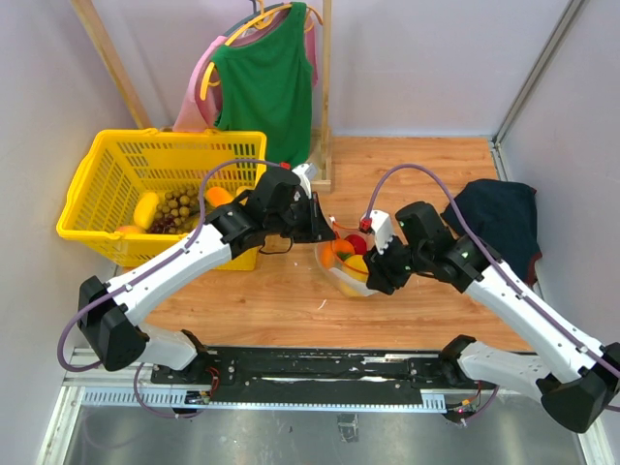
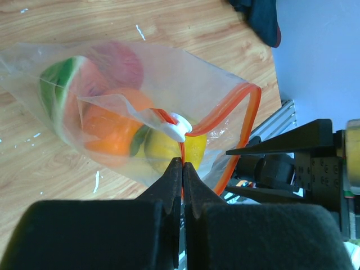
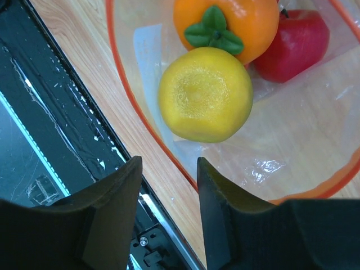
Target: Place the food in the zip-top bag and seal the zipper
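Note:
The clear zip bag (image 2: 169, 62) with its red zipper edge (image 2: 250, 104) lies on the table, mouth spread. Inside are a yellow fruit (image 3: 205, 95), an orange persimmon (image 3: 247, 28), a red apple (image 3: 298, 45) and a watermelon piece (image 2: 56, 93). My left gripper is shut on one part of the bag's rim, just below the white slider (image 2: 179, 128). At the mouth's other side, my right gripper is open. The near rim passes through the gap between its fingertips and meets one finger; neither side clamps it.
A yellow basket (image 1: 87, 199) with more fruit stands at the left. Clothes (image 1: 266, 87) hang on a rack behind, and a dark cloth (image 1: 494, 228) lies at the right. Bare table lies in front of the bag.

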